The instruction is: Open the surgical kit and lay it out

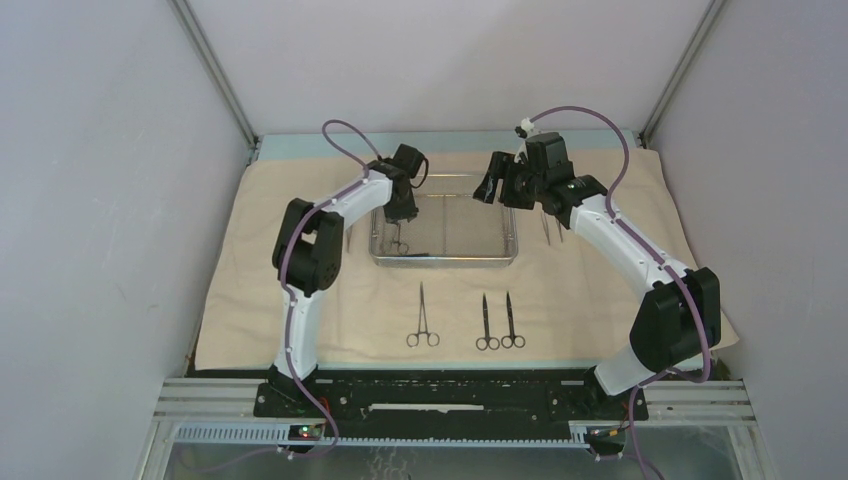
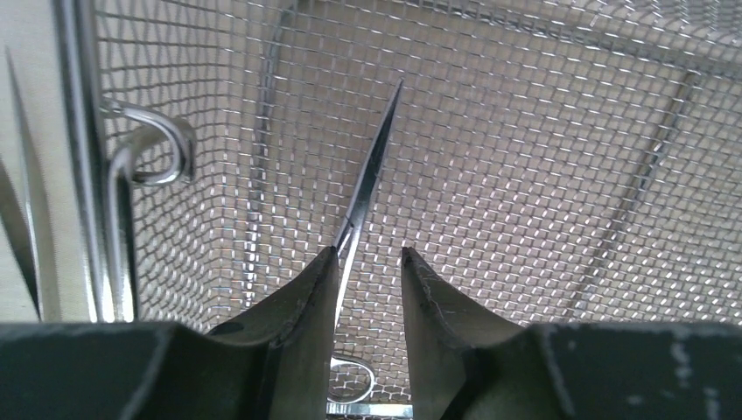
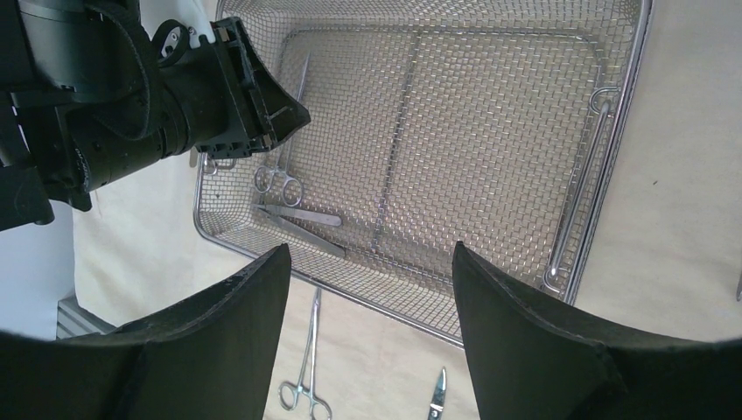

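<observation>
A slim silver clamp with ring handles (image 2: pixel 363 197) lies in the left part of the wire mesh basket (image 1: pixel 445 262). My left gripper is over it with its fingers part open; the clamp's shank runs close beside the left finger (image 2: pixel 302 315), and whether they touch is unclear. In the right wrist view, the clamp's rings (image 3: pixel 292 191) show below the left gripper. My right gripper (image 1: pixel 490 182) hovers at the basket's right side, wide open and empty. Two flat tweezers (image 3: pixel 306 215) rest in the basket's near left corner.
On the beige cloth in front lie another clamp (image 1: pixel 422 318) and two pairs of scissors (image 1: pixel 486 322). Slim instruments lie left (image 1: pixel 349 238) and right (image 1: pixel 546 228) of the basket. The basket's middle and right floor are bare. Its wire handles and rim stand around it.
</observation>
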